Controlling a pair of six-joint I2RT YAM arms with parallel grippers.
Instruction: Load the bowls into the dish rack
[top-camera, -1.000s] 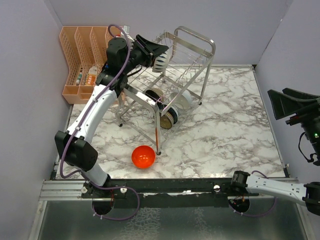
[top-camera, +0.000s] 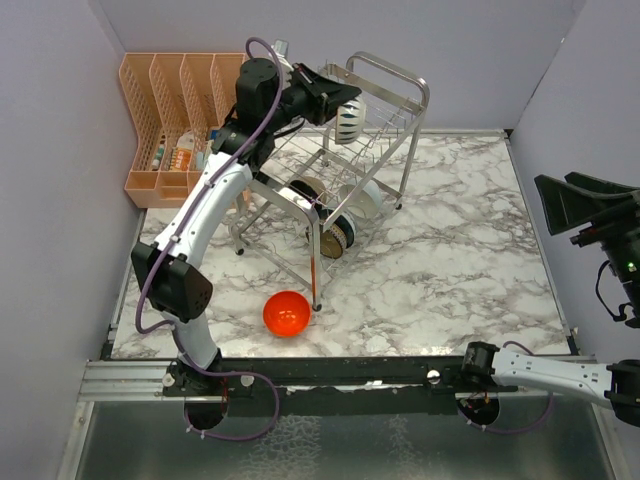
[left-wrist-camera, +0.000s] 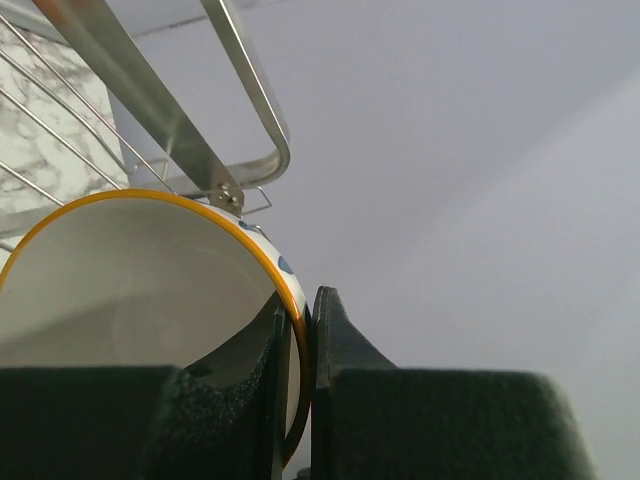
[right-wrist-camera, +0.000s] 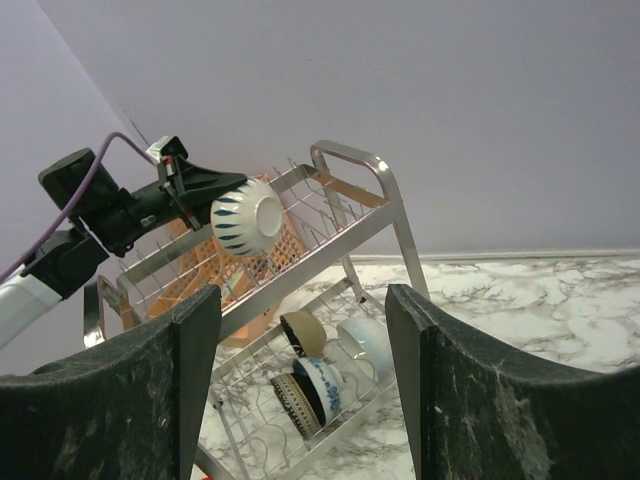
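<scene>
My left gripper (top-camera: 335, 97) is shut on the rim of a white bowl (top-camera: 349, 122) with a dark pattern, held on its side over the upper tier of the metal dish rack (top-camera: 408, 160). Its orange rim and cream inside fill the lower left wrist view. On the lower tier stand several bowls (right-wrist-camera: 370, 350), among them a blue-patterned one (right-wrist-camera: 322, 390). A red bowl (top-camera: 287, 313) lies on the counter in front of the rack. My right gripper is at the far right of the top view, away from the rack, its fingers apart and empty.
An orange divided basket (top-camera: 153, 120) stands behind the rack at the left. The marble counter (top-camera: 460, 240) right of the rack is clear. Walls border the back and both sides.
My left gripper and its bowl have moved to the right along the upper tier. The right arm has hardly moved.
</scene>
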